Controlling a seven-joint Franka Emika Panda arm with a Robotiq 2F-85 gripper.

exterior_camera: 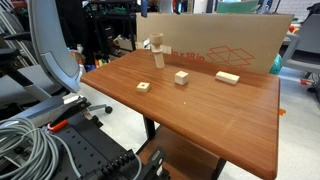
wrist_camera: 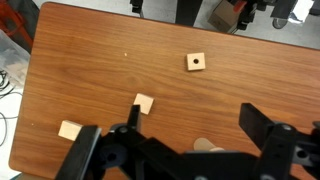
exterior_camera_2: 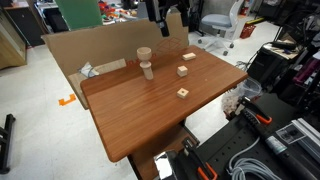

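My gripper stands open, its fingers wide apart with nothing between them in the wrist view. In exterior view 2 the gripper (exterior_camera_2: 175,22) hangs well above the table. A pale wooden upright stack (exterior_camera_2: 146,70), narrow in the middle with a wider round top, stands towards the back of the table; in exterior view 1 the stack (exterior_camera: 157,50) is at the back left. Three light wooden blocks lie apart: one near the front edge (exterior_camera: 144,87), a cube-like block (exterior_camera: 181,77) and a longer, flat block (exterior_camera: 227,77).
The brown table (exterior_camera: 225,115) is mostly bare, with wide free room at its right in exterior view 1. A cardboard panel (exterior_camera: 215,40) rises along the back edge. Loose cables (exterior_camera: 30,150) lie by the robot base.
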